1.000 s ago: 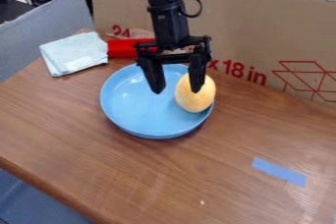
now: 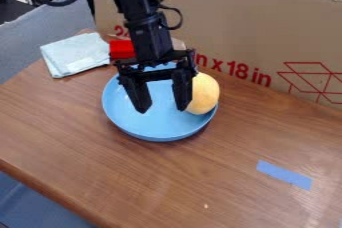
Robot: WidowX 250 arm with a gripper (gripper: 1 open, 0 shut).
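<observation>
My black gripper (image 2: 160, 100) hangs over a light blue plate (image 2: 144, 124) in the middle of the table, its two fingers spread apart with nothing seen between them. A round pale yellow object (image 2: 203, 93) rests on the right side of the plate, just right of the gripper, partly behind it. A red object (image 2: 120, 49) lies behind the plate, mostly hidden by the arm.
A folded pale cloth (image 2: 74, 53) lies at the back left. A blue tape strip (image 2: 283, 175) is on the right of the wooden table (image 2: 160, 187). A cardboard panel (image 2: 261, 47) stands along the back. The front is clear.
The arm and gripper have shifted left and lower over the plate, away from the yellow object. The objects on the table look unmoved.
</observation>
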